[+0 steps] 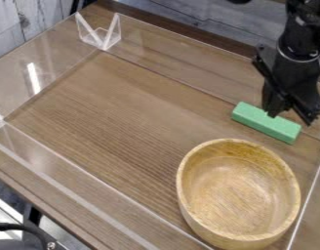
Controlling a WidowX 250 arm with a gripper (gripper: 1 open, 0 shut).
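Observation:
A green rectangular block (264, 123) lies on the wooden table at the right, behind a round wooden bowl (199, 202). My black gripper (267, 103) hangs just above and behind the block, pointing down, its fingers close together with nothing visible between them.
The bowl fills the front right, near the table's edge. The wooden table top (104, 117) is clear across the middle and left. Clear plastic brackets (100, 34) stand at the back left and along the left edge.

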